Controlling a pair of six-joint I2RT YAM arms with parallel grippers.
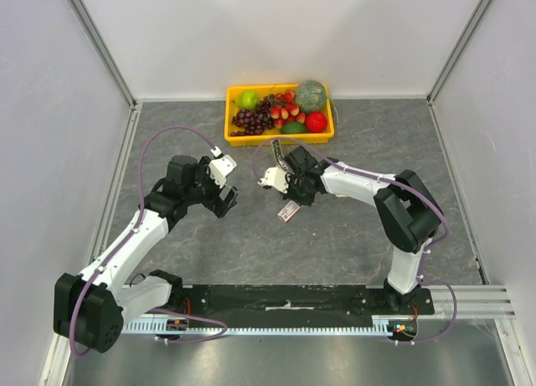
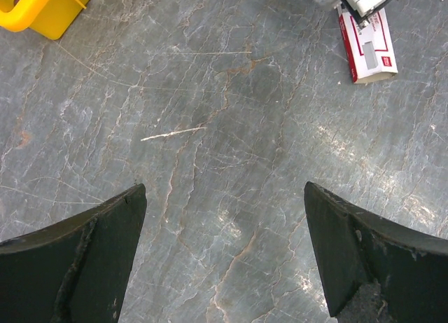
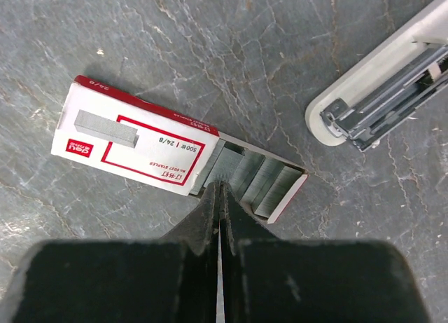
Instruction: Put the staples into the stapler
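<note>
The staple box (image 3: 140, 144), white and red, lies on the grey table with its tray slid partly out, showing rows of staples (image 3: 269, 183). My right gripper is shut, its tips down on the staples; whether anything thin is between them I cannot see. In the right wrist view the white stapler (image 3: 329, 127) lies at upper right, its metal magazine exposed. My left gripper stands open over bare table, apart from the box (image 2: 367, 53), which shows at upper right of the left wrist view.
A yellow basket (image 1: 238, 139) of fruit stands at the back of the table. The front and both sides of the tabletop are mostly clear. White walls enclose the table at back and sides.
</note>
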